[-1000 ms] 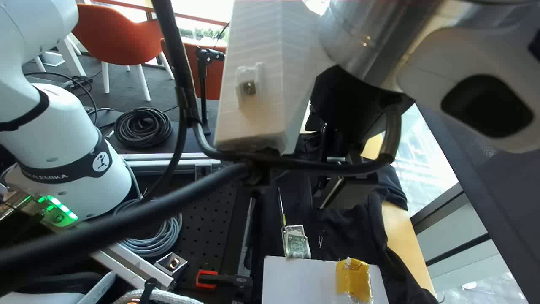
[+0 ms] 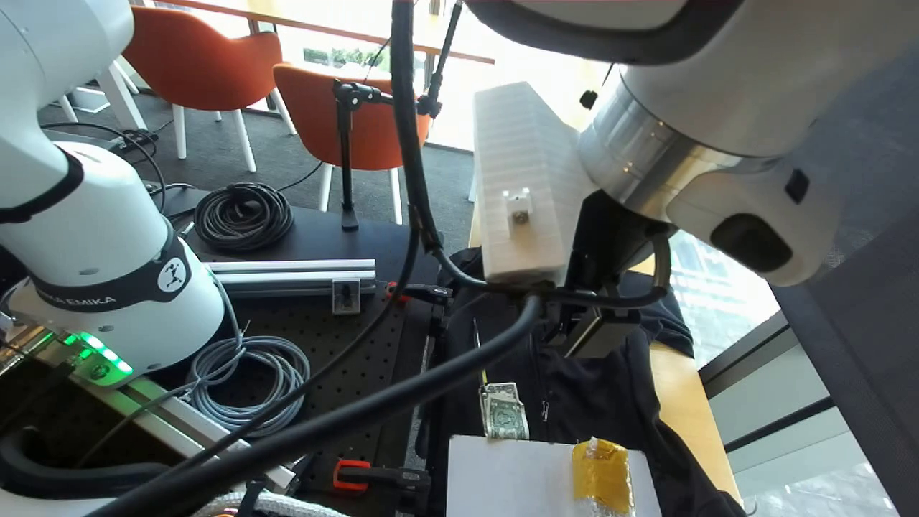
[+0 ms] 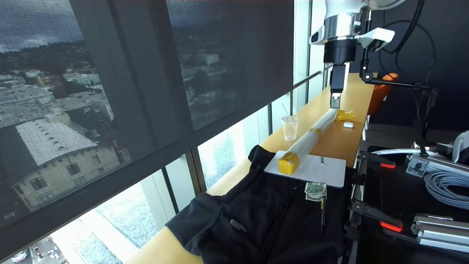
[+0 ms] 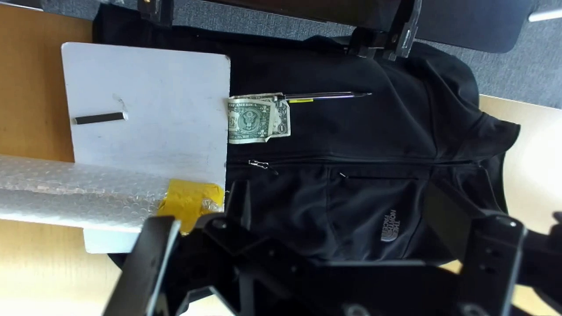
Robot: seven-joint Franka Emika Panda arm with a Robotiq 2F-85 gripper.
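In the wrist view my gripper is open, its black fingers [image 4: 487,263] far apart with nothing held between them. It hangs high over a black jacket [image 4: 379,137] spread on the wooden table. Folded dollar bills [image 4: 251,122] lie on the jacket, against the edge of a white board [image 4: 158,100]. A thin pen [image 4: 332,95] rests by the bills, a bit of yellow beside it. On the board are a short dark marker [image 4: 99,118] and the yellow-taped end [image 4: 184,197] of a bubble-wrapped roll [image 4: 79,192].
In exterior view 2 a clear plastic cup [image 3: 290,128] with a straw stands left of the roll. A small white case [image 3: 348,125] sits to its right. Clamps [image 3: 376,215] line the dark bench edge. A window blind [image 3: 237,57] borders the table.
Seen in exterior view 1, the arm has moved away from the camera and its hand looks smaller now. The bills, the board and the taped end have not moved.
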